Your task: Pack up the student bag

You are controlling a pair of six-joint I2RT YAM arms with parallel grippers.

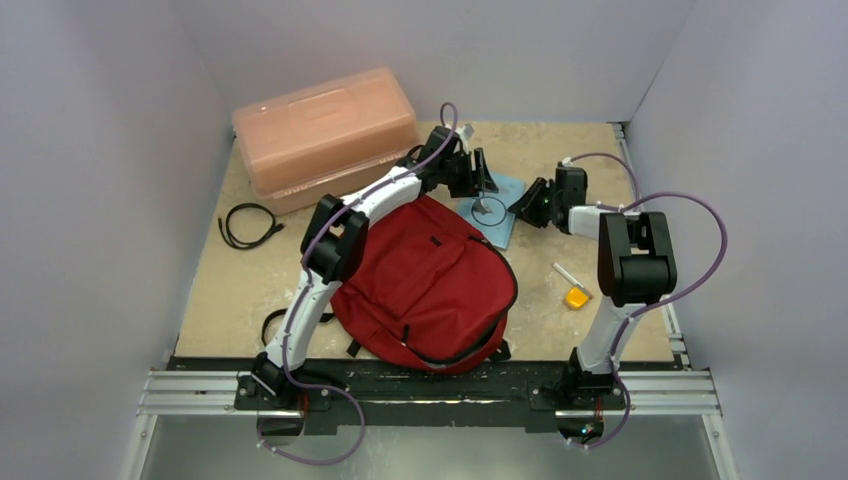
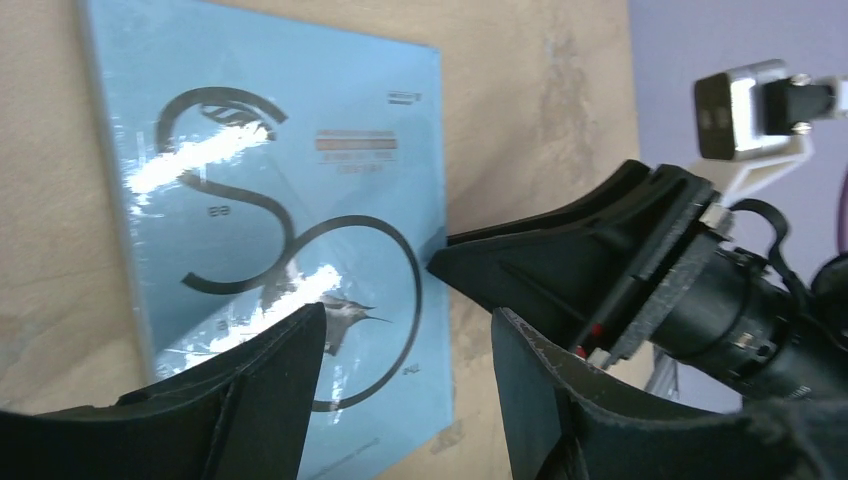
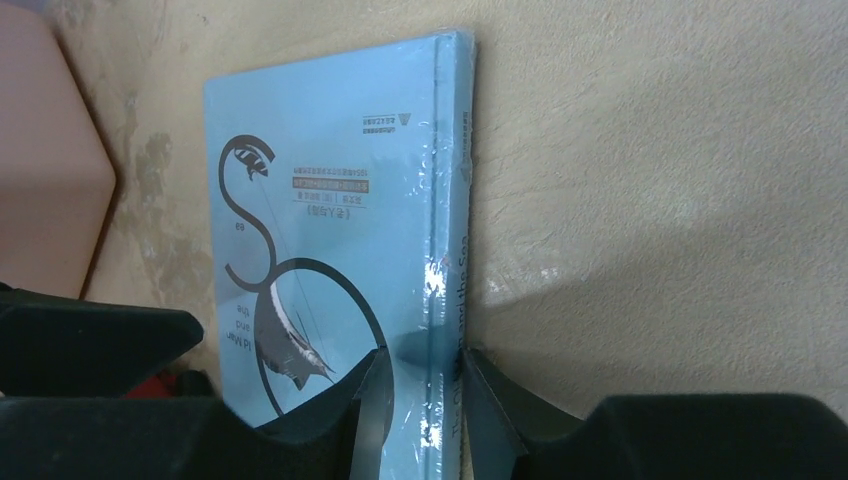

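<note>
A light-blue book [image 1: 504, 236] lies flat on the table, beside the red student bag [image 1: 420, 270]. My left gripper is open over the book's cover, with nothing between its fingers. At the book's right edge is my right gripper. In the right wrist view, one of its fingers [image 3: 368, 385] reaches over the cover and the other is against or just beside the spine [image 3: 452, 200]. A gap shows between these fingers, with the spine edge in it; whether they press on the book cannot be told.
A clear orange-tinted bin [image 1: 320, 130] stands at the back left. A coiled black cable [image 1: 236, 240] lies on the left side. To the right are a yellow item [image 1: 576, 297] and a white stick-like item [image 1: 566, 273]. The table's far right corner is bare.
</note>
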